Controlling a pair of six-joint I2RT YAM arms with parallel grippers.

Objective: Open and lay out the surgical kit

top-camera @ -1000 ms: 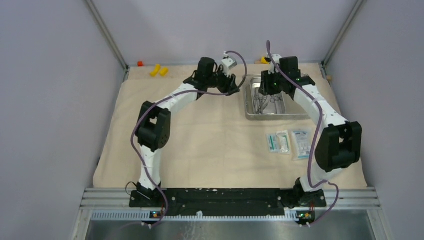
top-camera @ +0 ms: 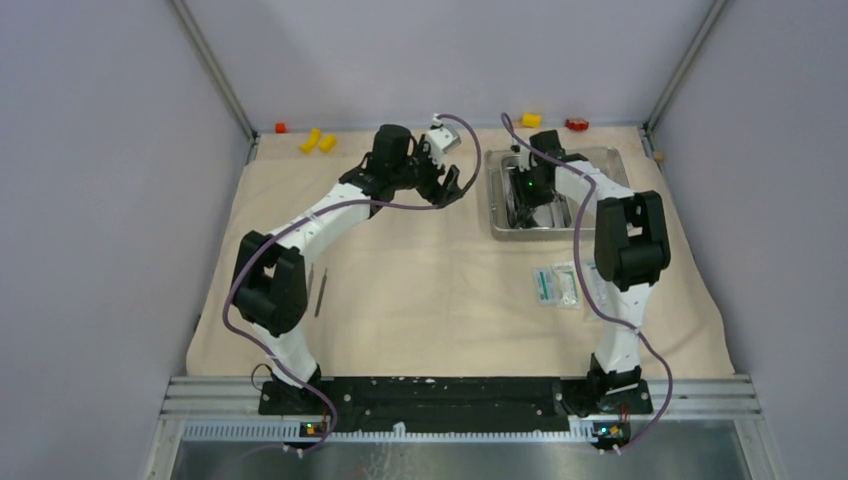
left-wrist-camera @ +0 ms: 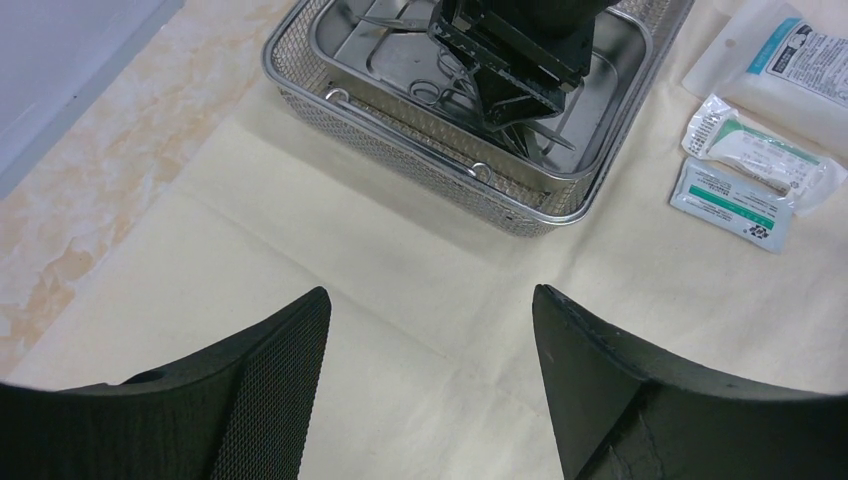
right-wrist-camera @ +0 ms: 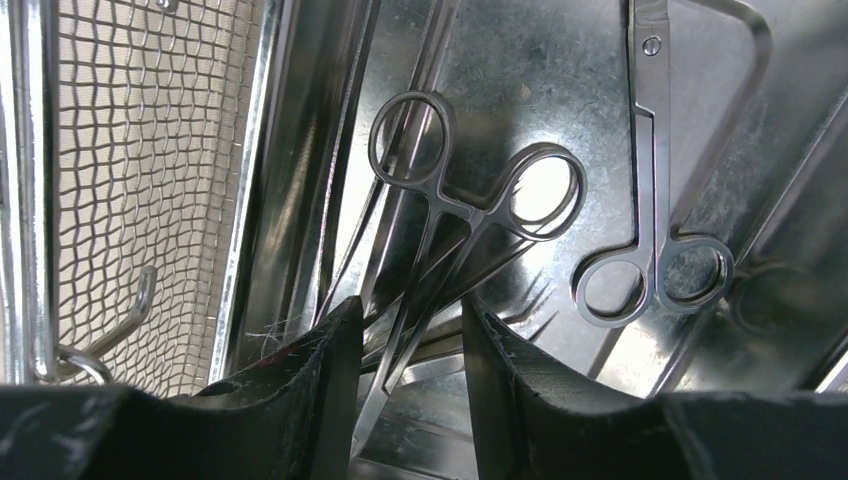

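Observation:
In the right wrist view, a ring-handled clamp [right-wrist-camera: 425,225] lies slantwise in the metal tray [right-wrist-camera: 560,100], its shanks crossing several thin instruments. My right gripper is over it, part open, with its fingers on either side of the shanks; contact is not clear. Scissors [right-wrist-camera: 652,170] rest to the right in that tray. Outside the basket [left-wrist-camera: 400,150], on its left, my left gripper stands open with only bare cloth visible between its fingers. Two slim metal instruments, one of them plain to see [top-camera: 321,293], lie on the cloth near the left arm.
A green-striped packet [left-wrist-camera: 735,205], a small white pack [left-wrist-camera: 765,155] and a larger blue-labelled pack [left-wrist-camera: 790,70] lie in front of the basket. Yellow pieces [top-camera: 327,143] sit at the far left edge. The middle of the cloth [top-camera: 430,290] is free.
My right gripper has moved down into the tray, toward the instruments. The left gripper has drawn back a little to the left and nearer the front, away from the basket.

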